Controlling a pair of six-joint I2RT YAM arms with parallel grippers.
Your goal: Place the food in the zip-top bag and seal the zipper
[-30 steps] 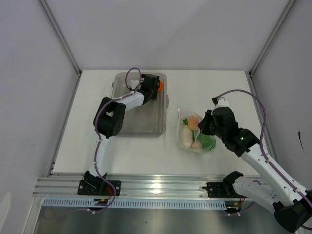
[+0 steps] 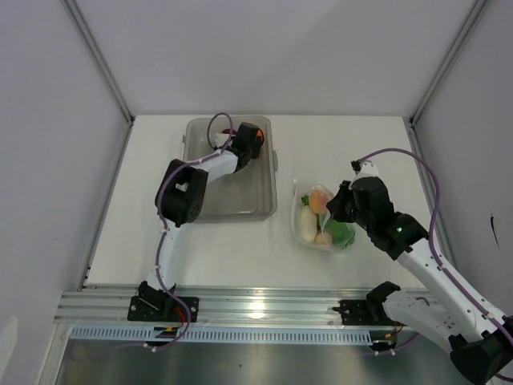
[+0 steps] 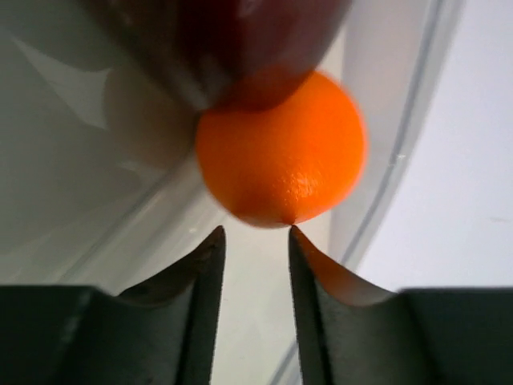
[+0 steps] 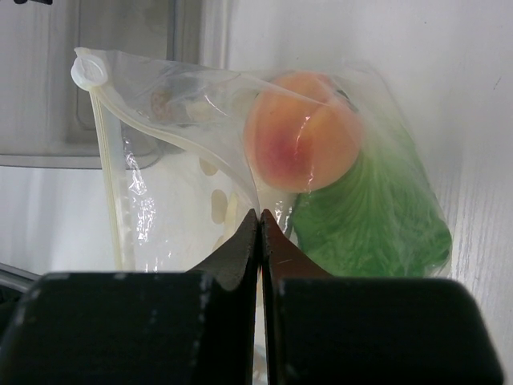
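Observation:
In the grey tray [image 2: 240, 192], an orange fruit [image 3: 288, 152] lies in a corner against the walls, partly under a glossy dark red item [image 3: 248, 40]. My left gripper is partly open just short of the orange, with nothing between its fingertips. The clear zip top bag [image 4: 160, 200] stands on the table, holding a peach [image 4: 300, 136], a green leafy vegetable [image 4: 369, 216] and, in the top view, a long pale vegetable [image 2: 308, 223] and a round tan item [image 2: 323, 238]. My right gripper is shut on the edge of the bag's mouth.
A white slider [image 4: 90, 72] sits at one end of the bag's zipper strip. Bare table [image 2: 353, 140] spreads behind the bag and to the tray's right. The left arm covers part of the tray and its contents.
The tray has turned slightly and shifted back, and the orange's visible part now shows a bit farther left. The right arm and the bag look almost unmoved.

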